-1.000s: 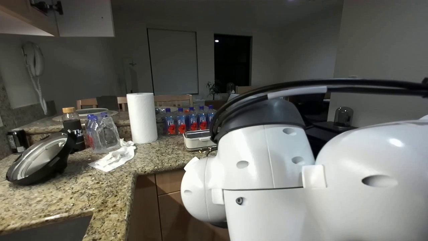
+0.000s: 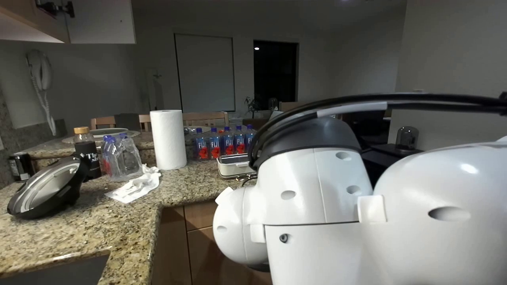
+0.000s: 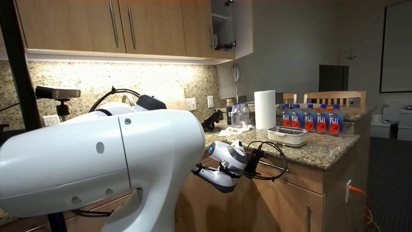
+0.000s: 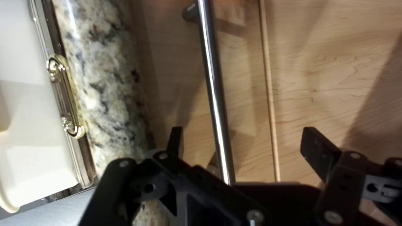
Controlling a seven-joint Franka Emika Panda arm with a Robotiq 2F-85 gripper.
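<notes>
A shiny metal bar handle point(image 4: 216, 90) runs across the wooden drawer front point(image 4: 241, 49) below the counter. In the wrist view my gripper is open, with its two black fingers spread wide. From this angle the bar passes between them, nearer the left finger point(image 4: 175, 141); how far it is from the fingertips in depth cannot be told. The drawer appears shut. In exterior view 2, part of the same handle point(image 3: 273, 166) shows beside my wrist, while the fingers are hidden there and in exterior view 1.
Above the drawer is the granite counter edge point(image 4: 109, 86), close to the gripper's left side. A cream metal box point(image 3: 287, 135) with brass latches sits near that edge. Behind it stand a paper towel roll point(image 3: 265, 110) and several water bottles point(image 3: 309, 120). A cable loops by my wrist.
In exterior view 1 the arm's lower joint has shifted very slightly left and down. The objects on the counter have stayed where they were.
</notes>
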